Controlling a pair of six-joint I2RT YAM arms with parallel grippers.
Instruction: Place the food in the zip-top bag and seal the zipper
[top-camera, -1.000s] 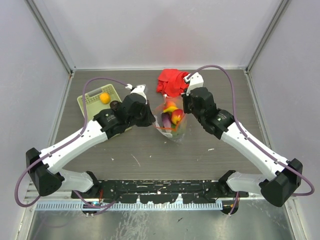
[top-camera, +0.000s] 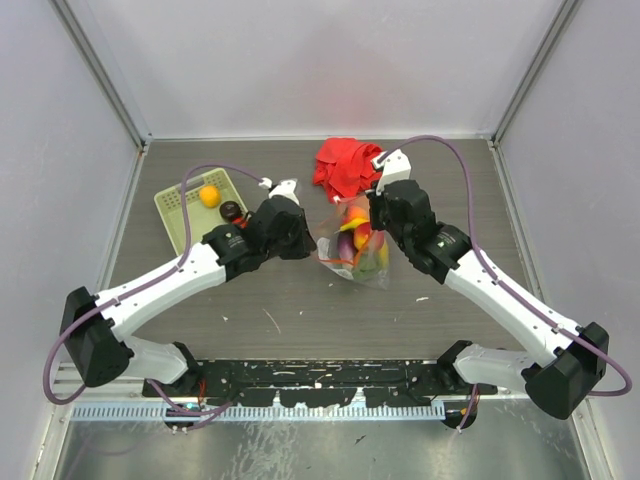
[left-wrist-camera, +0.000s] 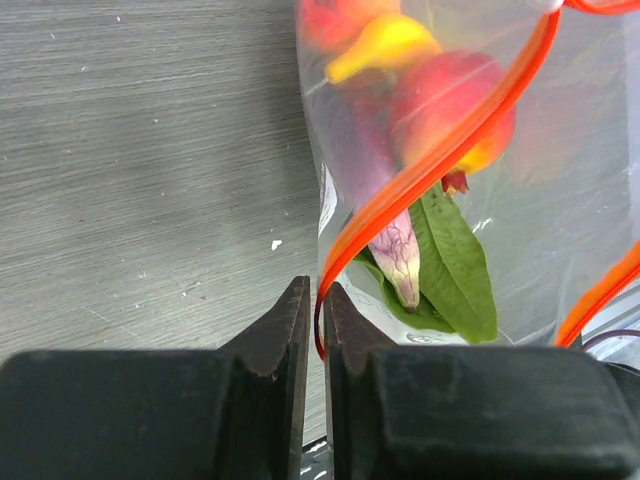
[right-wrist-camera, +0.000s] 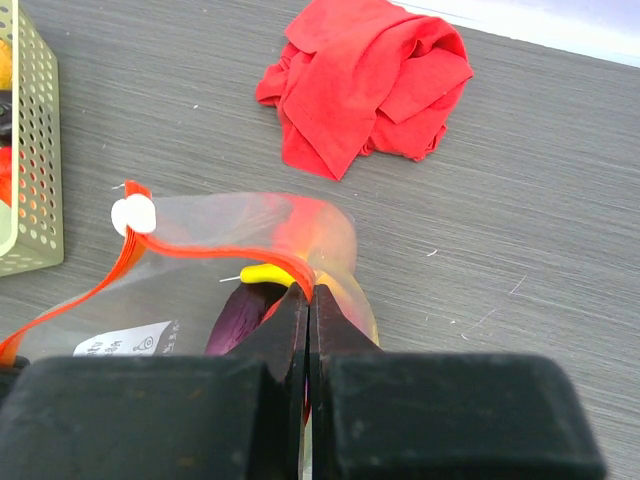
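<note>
The clear zip bag (top-camera: 355, 260) with an orange zipper holds a purple eggplant (top-camera: 346, 248), a yellow piece (left-wrist-camera: 385, 48), red-orange fruit (left-wrist-camera: 450, 100) and green leaves (left-wrist-camera: 455, 270). My right gripper is shut on the bag's upper rim. At the bag's other end, my left gripper has its fingertips close around the orange zipper strip; whether it grips it is unclear.
A green basket (top-camera: 175, 220) with an orange and other food stands at the back left. A red cloth (top-camera: 345, 160) lies behind the bag. The table front and right side are clear.
Both arms have shifted slightly, the left toward the front and right, the right a little rightward. The bag has moved a little with them.
</note>
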